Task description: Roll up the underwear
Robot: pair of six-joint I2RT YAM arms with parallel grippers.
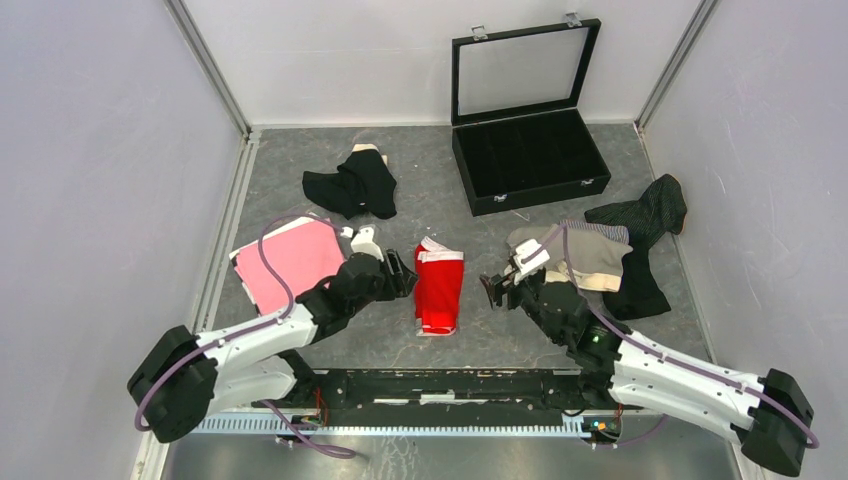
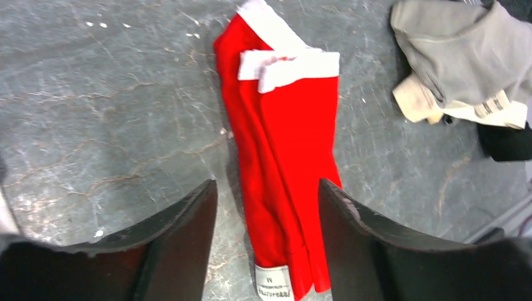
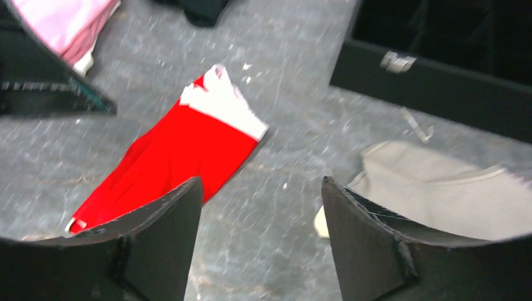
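Red underwear with white waistband [image 1: 438, 290] lies folded into a narrow upright strip on the grey floor between both arms; the left wrist view shows it [image 2: 295, 132] lengthwise below the fingers, and the right wrist view [image 3: 175, 157] diagonally. My left gripper [image 1: 400, 275] hovers just left of its upper part, fingers apart with nothing between them. My right gripper [image 1: 492, 290] is raised to the right of it, also open and empty.
An open black compartment box [image 1: 530, 160] stands at the back right. Pink garments [image 1: 285, 260] lie left, black clothing [image 1: 350, 185] at back left, and grey [image 1: 560, 250] and dark garments [image 1: 640, 290] at right.
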